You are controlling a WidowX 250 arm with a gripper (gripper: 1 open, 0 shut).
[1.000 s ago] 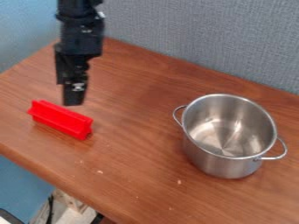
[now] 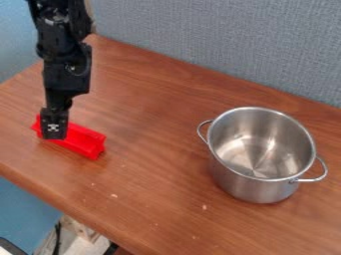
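Observation:
A red elongated block [image 2: 83, 141] lies on the wooden table toward the left front edge. My black gripper [image 2: 54, 127] hangs from the top left, directly over the block's left part, with its fingertips at or just above it. It is open, though from this side the gap between the fingers is hard to make out. Part of the block is hidden behind the fingers.
A steel pot [image 2: 260, 179] with two side handles stands at the right. The middle and back of the wooden table [image 2: 173, 80] are clear. A grey wall runs along the back, and the table's edge is at the lower left.
Over the last second my gripper has moved left and down onto the red block. The block and pot have not visibly moved.

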